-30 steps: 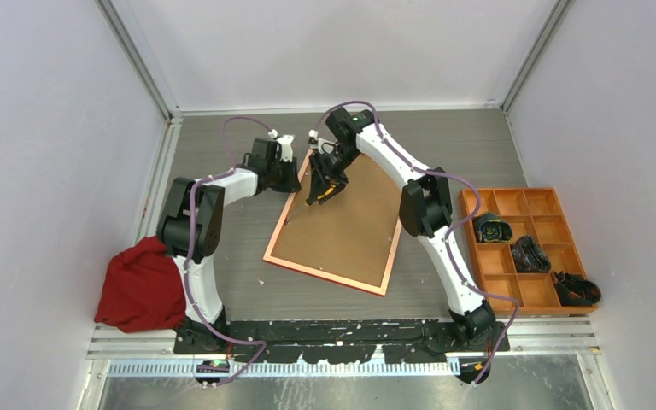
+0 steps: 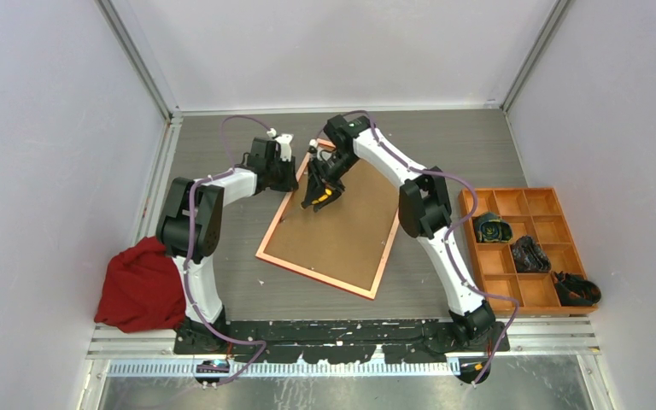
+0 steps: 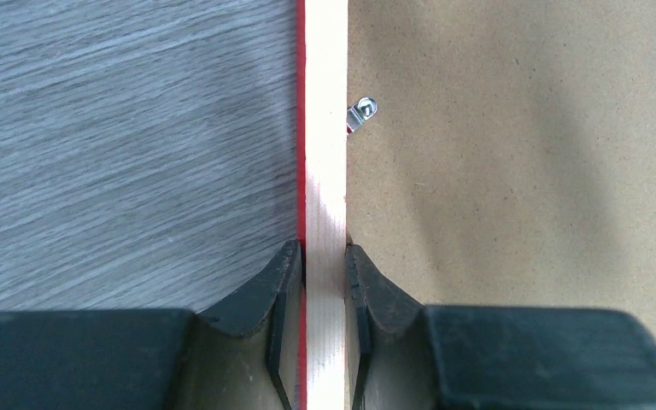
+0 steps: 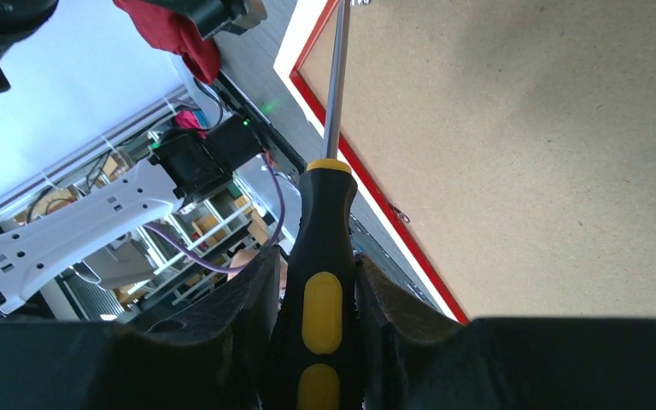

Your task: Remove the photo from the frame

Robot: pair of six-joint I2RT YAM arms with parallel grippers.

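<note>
A picture frame (image 2: pixel 319 275) lies face down on the table, its brown backing board (image 2: pixel 342 231) upward. In the left wrist view my left gripper is shut on the frame's left side rail (image 3: pixel 326 171), one finger on each side. A small metal clip (image 3: pixel 362 111) juts from that rail over the board, turned aslant. My right gripper is shut on the black and yellow handle of a screwdriver (image 4: pixel 325 248). The thin shaft (image 4: pixel 336 94) points toward the left rail; its tip lies outside the right wrist view. Another clip (image 4: pixel 400 213) shows along the near rail.
A red cloth (image 2: pixel 143 286) lies at the left. At the right stands an orange compartment box (image 2: pixel 500 266) with several dark rolled items. Bare table (image 2: pixel 239 248) extends left of the frame and below it.
The picture frame has turned slightly, its near end shifting left. My right gripper and the screwdriver have moved slightly toward the near side; the left gripper stays at the rail.
</note>
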